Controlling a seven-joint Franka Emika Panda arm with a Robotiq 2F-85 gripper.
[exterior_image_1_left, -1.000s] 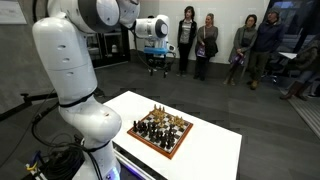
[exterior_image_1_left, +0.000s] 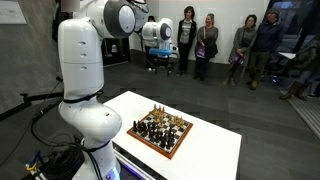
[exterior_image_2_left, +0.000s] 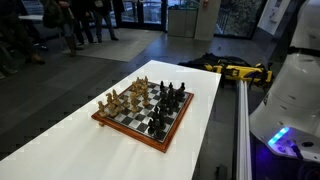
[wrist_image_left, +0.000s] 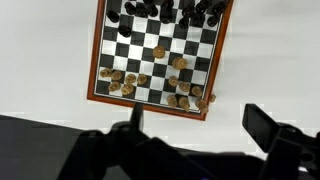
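A chessboard (exterior_image_2_left: 128, 125) with a brown rim lies on the white table, with dark and light squares. Dark pieces (exterior_image_1_left: 153, 130) crowd one side, and light wooden pieces (exterior_image_2_left: 119, 102) stand towards the other. High over the table hangs my gripper, well clear of the board and pieces. Its two black fingers (wrist_image_left: 258, 122) are wide apart in the wrist view, and nothing is between them. From above, a few light pieces (wrist_image_left: 159, 51) stand out in the board's middle. The top edge of the wrist view cuts off part of the dark side.
Bare white table (exterior_image_1_left: 213, 148) lies beside the board. Several people (exterior_image_1_left: 207, 42) stand in the background beyond the table. Cables (exterior_image_2_left: 240, 71) lie off the table near the arm's base.
The arm's upper links have shifted to the right in exterior view 1. The gripper stays high above the table. The board and pieces look unchanged.
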